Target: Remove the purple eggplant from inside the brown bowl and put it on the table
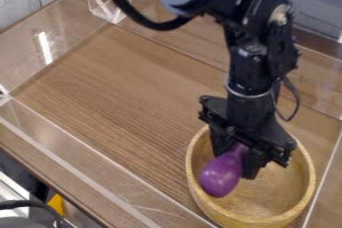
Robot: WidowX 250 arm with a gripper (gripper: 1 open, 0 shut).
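Observation:
The purple eggplant (222, 173) is tilted over the left part of the brown bowl (273, 208), its upper end held in my gripper (243, 154). The black fingers are shut on it, though part of their grip is hidden by the gripper body. The bowl stands at the lower right of the camera view, and apart from the eggplant its inside looks empty. Whether the eggplant's lower end clears the bowl floor is hard to tell.
To the left of the bowl, the wooden table (120, 102) is bare over a wide area. Clear walls edge the table on the left, and a black cable (30, 206) lies at the lower left corner.

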